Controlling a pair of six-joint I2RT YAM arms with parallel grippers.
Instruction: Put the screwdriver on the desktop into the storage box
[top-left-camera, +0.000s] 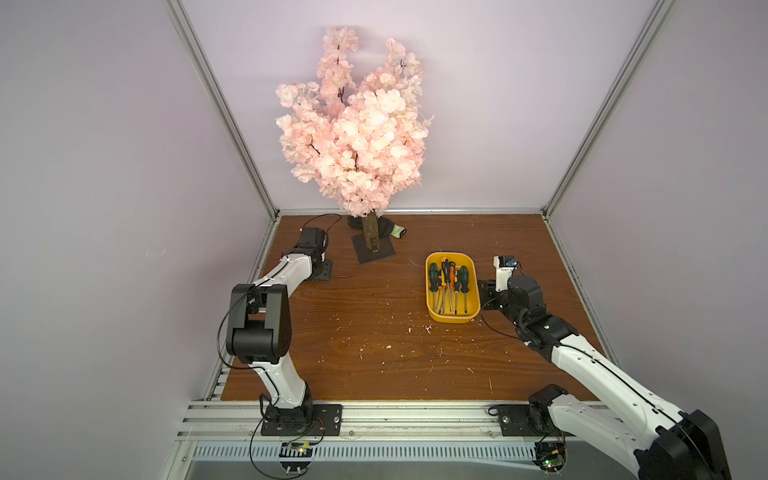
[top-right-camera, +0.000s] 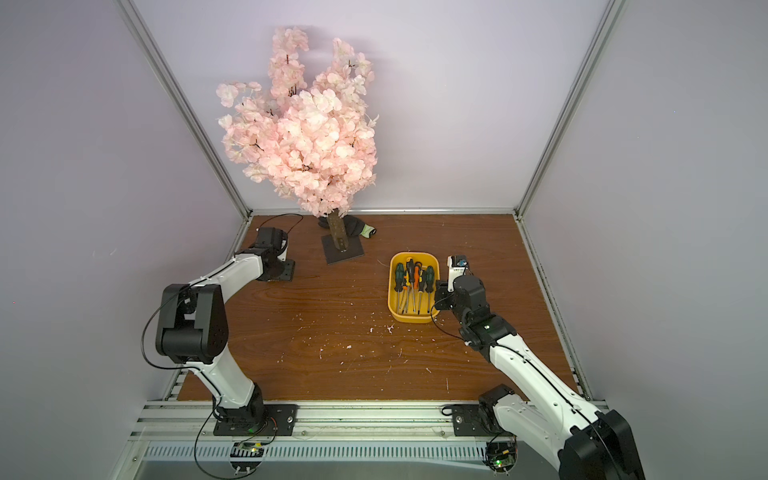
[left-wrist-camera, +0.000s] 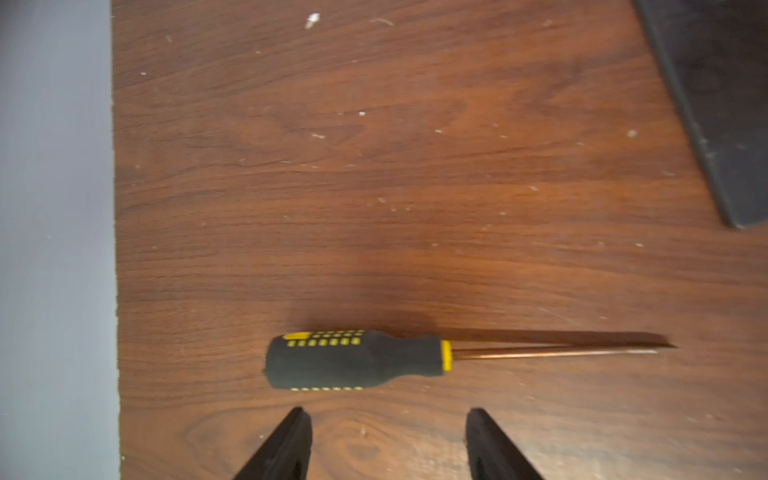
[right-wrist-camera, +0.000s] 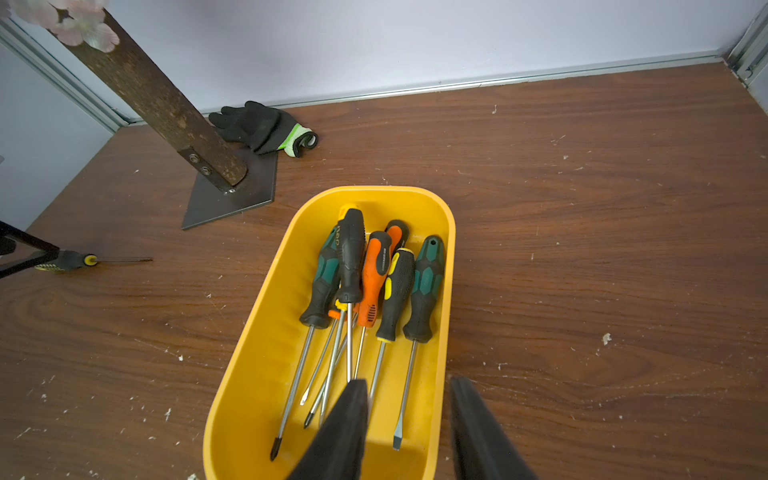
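Note:
A screwdriver (left-wrist-camera: 357, 359) with black-and-yellow handle lies on the desktop at the left, its shaft pointing right. My left gripper is open just short of its handle, nothing between the fingers. The yellow storage box (right-wrist-camera: 240, 384) holds several screwdrivers with green, black and orange handles. My right gripper is at the box's near end in the right wrist view, fingers parted, nothing seen between them but the box beyond.
A pink blossom tree (top-left-camera: 352, 136) on a dark plate (left-wrist-camera: 696, 88) stands at the back left, with a black glove (right-wrist-camera: 256, 128) beside it. The middle front and the back right of the desktop are clear.

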